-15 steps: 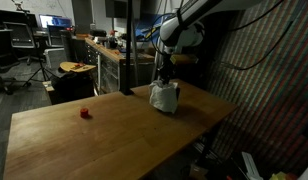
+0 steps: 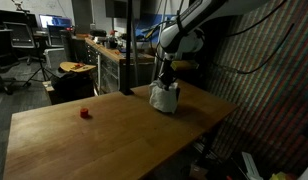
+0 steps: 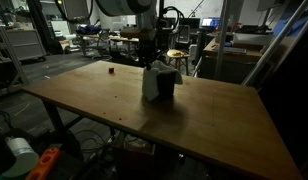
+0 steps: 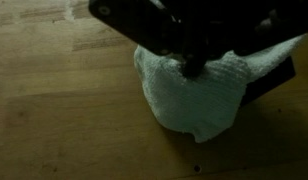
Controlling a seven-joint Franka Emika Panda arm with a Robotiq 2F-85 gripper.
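A pale cloth (image 2: 164, 98) hangs over a dark box-like object (image 3: 167, 84) on the wooden table, covering much of it. From the wrist, the cloth (image 4: 199, 103) looks bunched, with one part trailing right over a black edge (image 4: 269, 82). My gripper is shut, its dark fingertips down at the top of the cloth. Whether a fold is pinched between them is hidden by shadow and the gripper's own body. The exterior views show the gripper (image 3: 148, 63) right above the cloth's upper end.
A small red object (image 2: 84, 113) sits alone on the table, well away from the cloth. Much of the wooden tabletop (image 2: 104, 145) is bare. Beyond the table are chairs (image 2: 24, 42) and a dark post (image 2: 127, 60).
My arm has shifted only slightly above the cloth over the last second. Cloth and red object look to be in the same places.
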